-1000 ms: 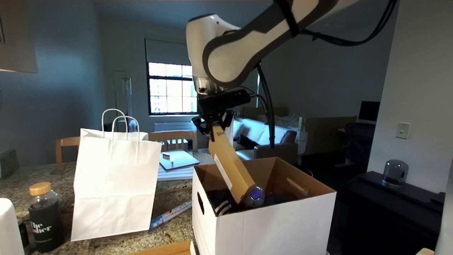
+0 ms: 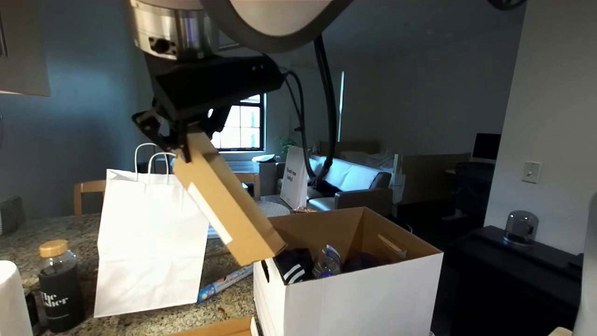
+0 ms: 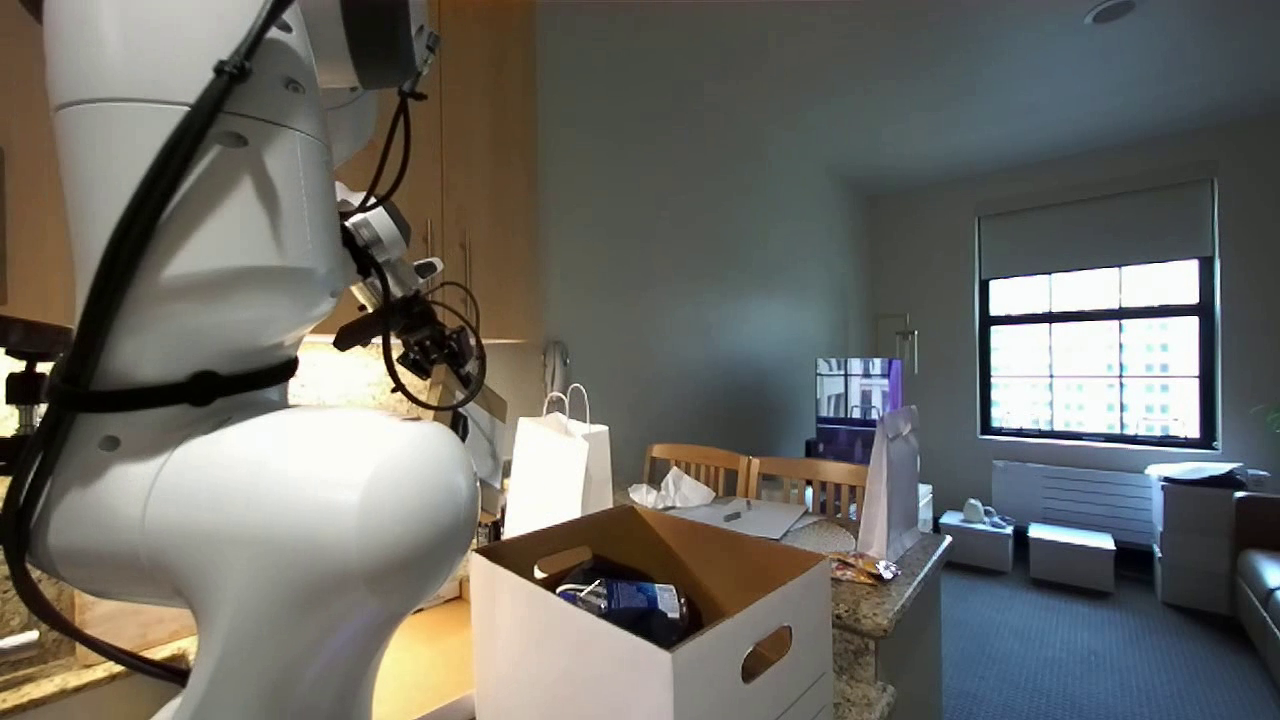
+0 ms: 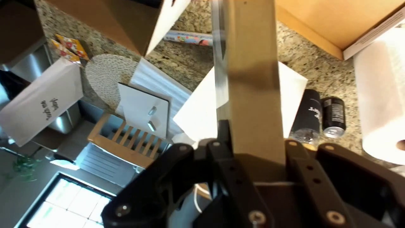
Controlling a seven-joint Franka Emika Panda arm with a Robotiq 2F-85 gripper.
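A long brown cardboard carton (image 2: 224,196) with a white strip on its side hangs tilted from my gripper (image 2: 184,148), which is shut on its upper end. Its lower end is just above the left rim of the large white box (image 2: 358,297), outside the opening as far as exterior view 1 shows. In the wrist view the carton (image 4: 254,83) runs straight up between the fingers of the gripper. Inside the white box lie dark items and a clear plastic bottle (image 2: 327,263). The arm hides part of the carton in exterior view 2.
A white paper bag (image 2: 151,241) stands behind and left of the carton. A blue tube (image 2: 226,283) lies on the counter between bag and box. To the left are a black bottle (image 2: 59,285) and a paper roll (image 2: 11,302). An open brown box (image 4: 315,22) sits nearby.
The arm has lifted the carton out of the white box and carried it left, closer to the camera. The bottle in the box has shifted slightly. The gripper keeps its hold.
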